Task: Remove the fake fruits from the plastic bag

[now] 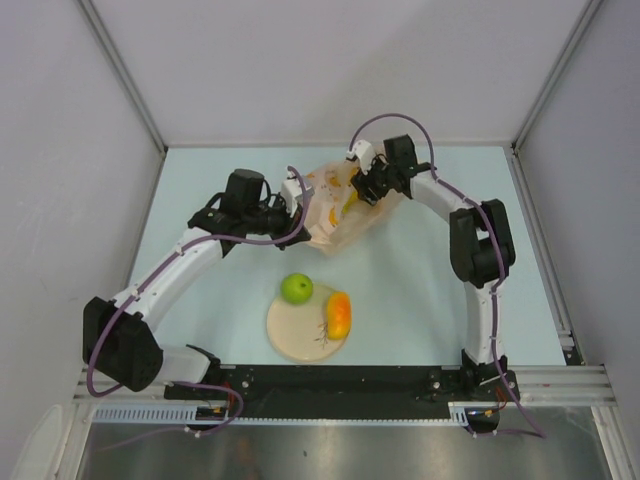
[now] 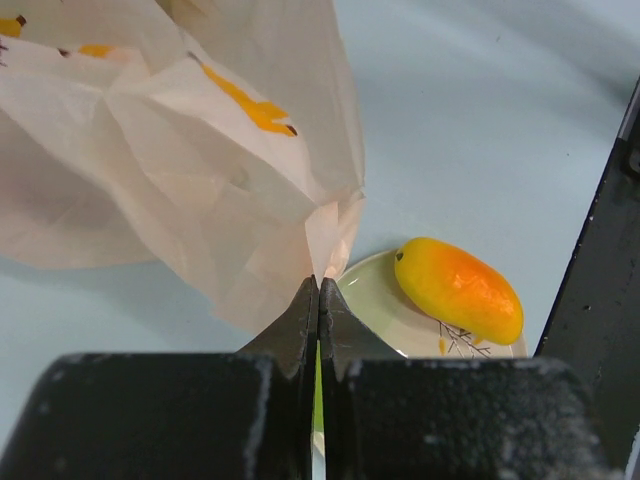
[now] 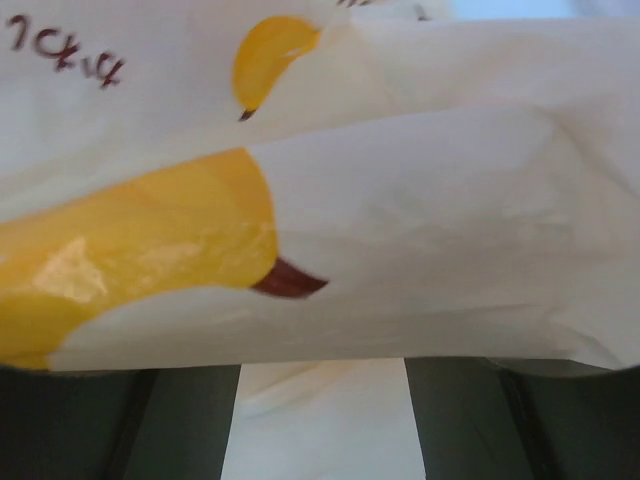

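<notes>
The pale plastic bag (image 1: 325,215) with banana prints lies at the back centre of the table. My left gripper is shut, pinching the bag's near left corner between its fingertips. At the bag's right side, my right gripper (image 1: 364,190) is inside or over the mouth. Its fingers (image 3: 180,420) stand apart in the right wrist view, a fold of bag film across them and only pale film showing between. A yellow shape (image 1: 350,203) shows beside it; whether fruit or print, I cannot tell. An orange-yellow mango (image 1: 339,315) and a green apple (image 1: 296,288) rest on the plate.
The round cream plate (image 1: 290,335) sits near the front edge, in front of the bag. Bare table (image 1: 440,290) lies to the right of the plate, and the left side (image 1: 200,290) is clear too.
</notes>
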